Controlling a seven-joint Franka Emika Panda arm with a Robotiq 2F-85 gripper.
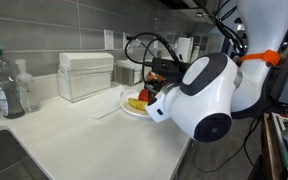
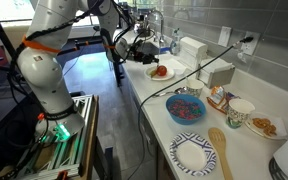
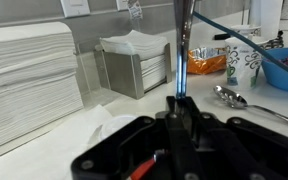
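Observation:
My gripper is shut on a thin, shiny utensil handle point(image 3: 181, 65), which stands upright between the dark fingers and runs out of the top of the wrist view. What is at its other end cannot be told. Below and behind the fingers lies a white plate point(image 2: 174, 77) carrying a red round item point(image 1: 145, 95) and a yellow banana-like piece point(image 1: 136, 104). In exterior view 1 the white arm housing covers the plate's right side.
A white napkin stack point(image 1: 86, 75) stands by the wall, near a metal napkin holder point(image 3: 137, 65). Farther along are a spoon point(image 3: 246, 102), a blue bowl point(image 2: 185, 108) and a patterned plate point(image 2: 192, 153). Left of the fruit plate, a flat white paper napkin lies on the counter point(image 1: 99, 140).

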